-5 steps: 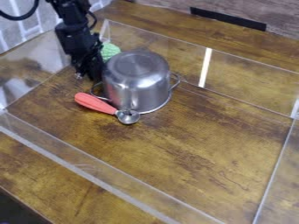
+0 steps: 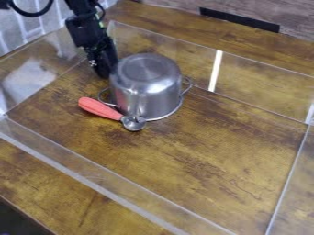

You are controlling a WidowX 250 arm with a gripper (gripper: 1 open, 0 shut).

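A large upturned steel pot [image 2: 147,84] with side handles sits near the middle of the wooden surface. In front of it lies a red-handled metal scoop [image 2: 101,109]. My black arm reaches in from the top left, and its gripper [image 2: 102,68] is low at the pot's back-left side, partly hidden by it; I cannot tell how its fingers stand or whether anything is between them. The green item seen earlier behind the arm is hidden or out of sight.
Clear plastic walls or strips [image 2: 215,72] border the work area. The wooden surface [image 2: 221,156] is clear to the right of the pot and in the foreground.
The arm has shifted slightly right. The green item that showed beside it is no longer visible. The pot has shifted slightly right; the scoop looks unmoved.
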